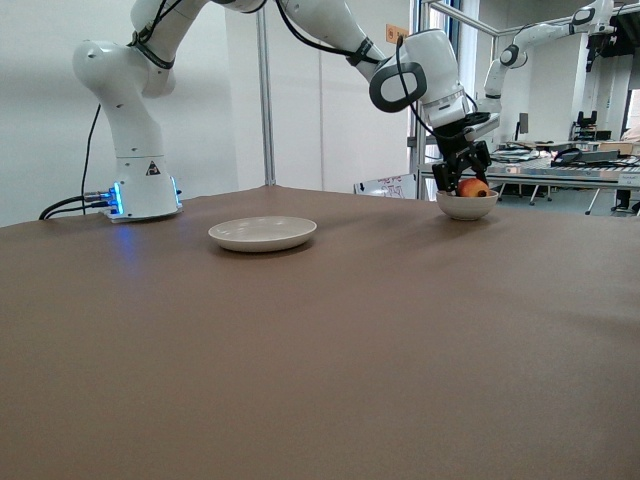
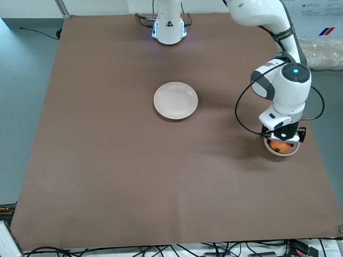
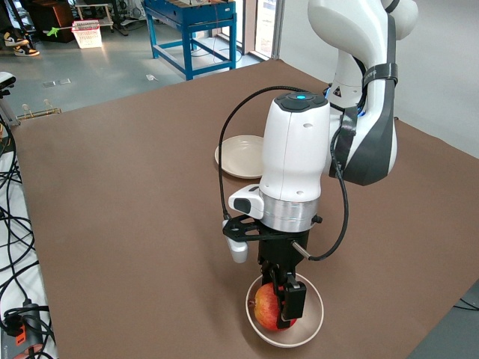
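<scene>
A red-orange apple (image 2: pixel 279 147) (image 1: pixel 473 187) (image 3: pixel 266 307) is down in a small white bowl (image 2: pixel 284 153) (image 1: pixel 466 208) (image 3: pixel 284 338) at the right of the table in the left view. My black gripper (image 1: pixel 462 176) (image 3: pixel 284 299) reaches into the bowl with its fingers at the apple; whether they grip it is hard to tell. An empty white plate (image 2: pixel 175 100) (image 1: pixel 262 232) (image 3: pixel 242 155) lies flat near the middle of the table.
The brown table (image 2: pixel 139 182) is clear apart from plate, bowl and the arm's base (image 2: pixel 169 27). Cables run along one edge outside the tabletop. The bowl stands near the table's right edge in the left view.
</scene>
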